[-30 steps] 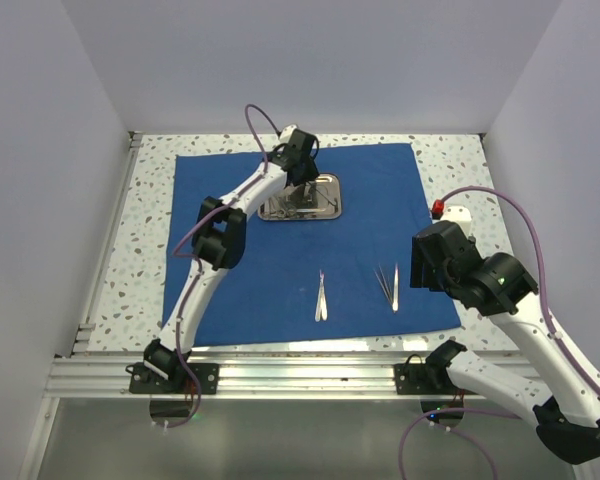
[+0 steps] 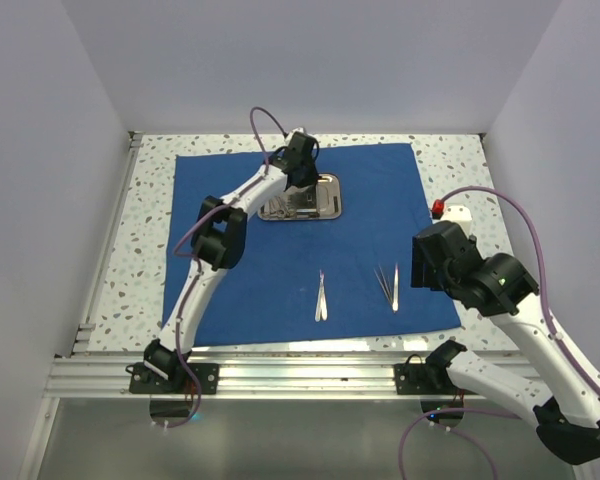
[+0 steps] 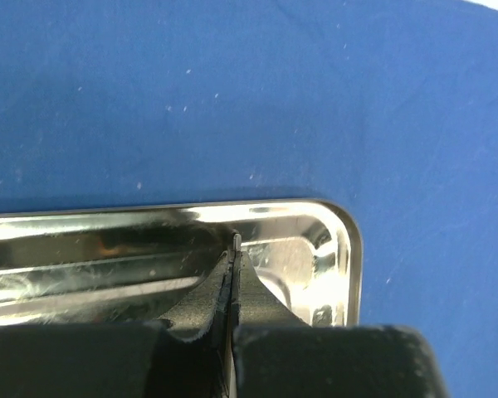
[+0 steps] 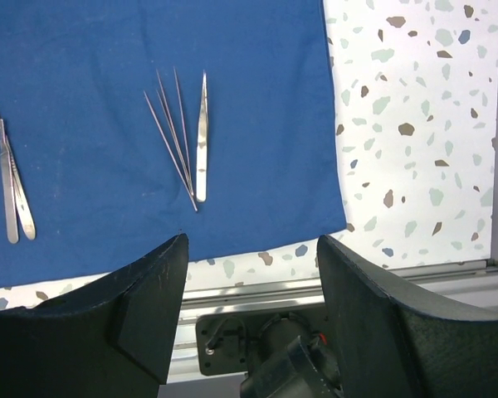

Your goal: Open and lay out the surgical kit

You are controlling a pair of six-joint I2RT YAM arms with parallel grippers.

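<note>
A shiny metal tray (image 2: 337,190) lies near the back of the blue cloth (image 2: 270,290) with instruments in it, partly covered by my left arm. Over the tray's far right part is my left gripper (image 2: 315,181). Seen in the left wrist view, its fingertips (image 3: 247,290) meet above the tray floor near a rounded corner (image 3: 336,224); no instrument shows clearly between them. At the right front, my right gripper is open and empty, its fingers apart. Ahead of it lie thin rods (image 4: 173,137) and slim silver tweezers (image 4: 202,153).
Two slim silver instruments (image 4: 8,178) lie crossed on the cloth, left of the rods. Speckled tabletop (image 4: 415,149) borders the cloth and is clear on the right. The left of the cloth is bare.
My left gripper has shifted slightly rightward over the tray. Its fingers have closed on nothing there, missing the instruments in the tray. The right arm and the instruments on the cloth look unmoved in the top view.
</note>
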